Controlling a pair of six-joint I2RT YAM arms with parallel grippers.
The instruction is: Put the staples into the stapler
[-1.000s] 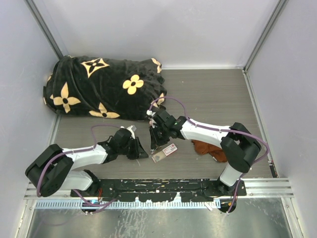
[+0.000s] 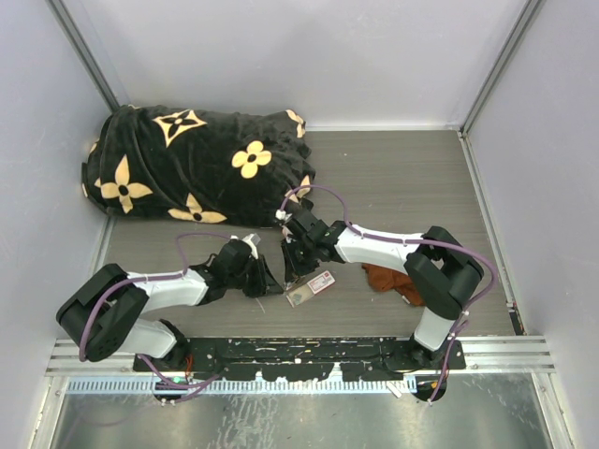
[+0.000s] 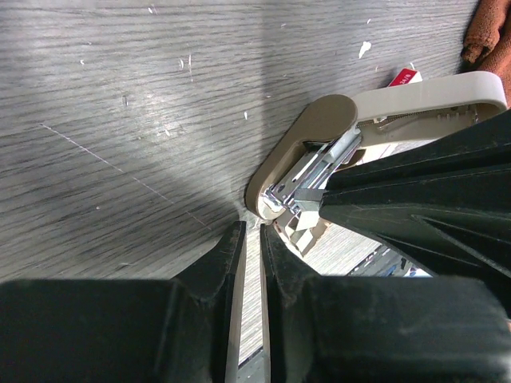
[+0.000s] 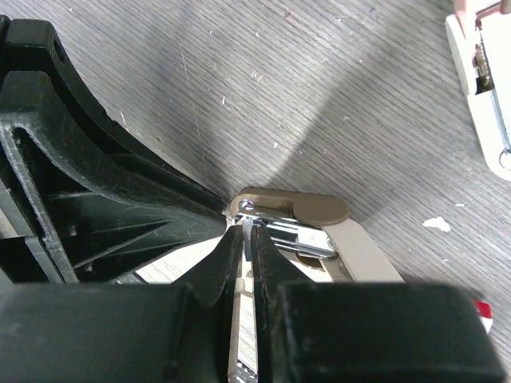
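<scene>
The tan and beige stapler [image 3: 323,116] lies open on the table, its metal magazine [image 4: 299,237] exposed. At the magazine's front end my right gripper is shut on a short silver staple strip; the strip also shows at its tip in the left wrist view. My left gripper is open by a narrow gap, close to the stapler's rounded front end, with nothing clear between its fingers. Whether it touches the stapler, I cannot tell. From above, both grippers nearly meet and mostly hide the stapler.
A box with a red label [image 2: 320,282] lies beside the grippers. To the right is a brown cloth [image 2: 393,282]; a dark patterned blanket [image 2: 201,164] fills the back left. Near the right wrist view's corner lies a pale object [image 4: 485,104]. The back right table is bare.
The left arm has shifted slightly right, toward the stapler. The right arm has moved a little to the left; the box and cloth have stayed put.
</scene>
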